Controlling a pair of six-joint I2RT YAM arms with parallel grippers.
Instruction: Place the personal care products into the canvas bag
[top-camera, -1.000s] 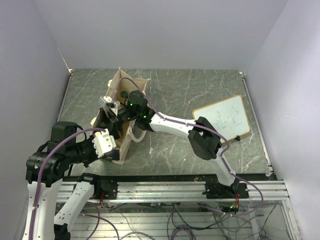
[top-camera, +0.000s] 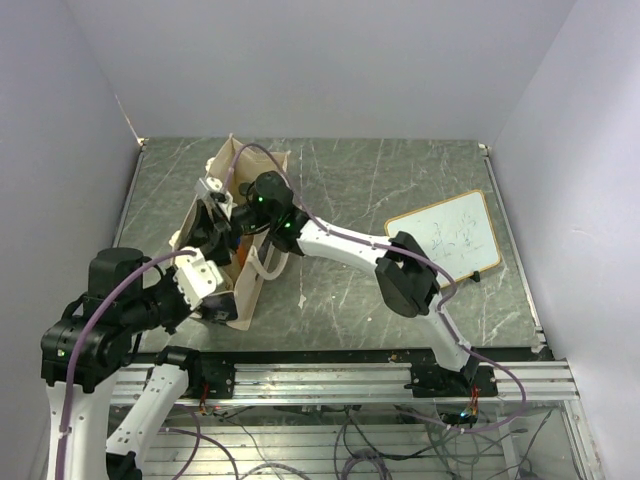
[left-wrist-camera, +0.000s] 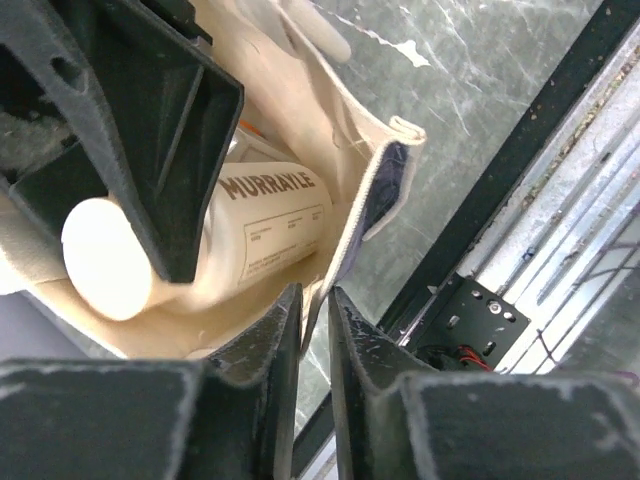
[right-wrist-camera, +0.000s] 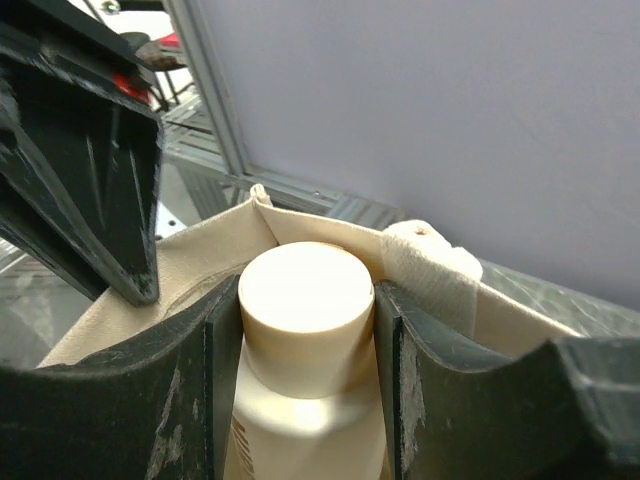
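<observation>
The canvas bag (top-camera: 241, 300) stands at the left of the counter, both arms over it. In the right wrist view a cream bottle (right-wrist-camera: 305, 310) is held in my shut right gripper, inside the bag's walls. The cream bottle, marked MURRAYLE, lies in the bag in the left wrist view, held by the black right gripper. My left gripper is at the bag's near rim (left-wrist-camera: 370, 190), its fingertips close together on the thin fabric edge. Other contents are mostly hidden by the arms.
A white board (top-camera: 442, 236) with an orange edge lies at the right of the counter. The middle and back of the grey counter (top-camera: 370, 170) are clear. A metal rail (top-camera: 320, 370) runs along the front edge.
The bag's far end has shifted left, with my right gripper moving slightly along. The left arm has drawn a little toward the lower left.
</observation>
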